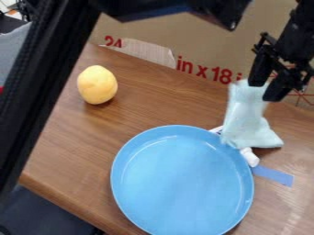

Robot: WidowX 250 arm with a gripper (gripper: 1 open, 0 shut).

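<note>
My black gripper (274, 72) is at the upper right, above a pale light-blue cloth (248, 119) that hangs upright from it, its lower end resting on the table behind the blue plate. The fingertips are dark and partly overlap the cloth, so how far they are closed is hard to make out. The blue plate (182, 184) lies in the lower middle. A white object (245, 156), partly hidden, lies under the cloth beside the plate's rim.
A yellow potato-like object (97, 84) sits on the wooden table (86, 156) at the left. A cardboard box (185, 41) stands along the back. Blue tape (274, 175) is right of the plate. A black arm crosses the upper left.
</note>
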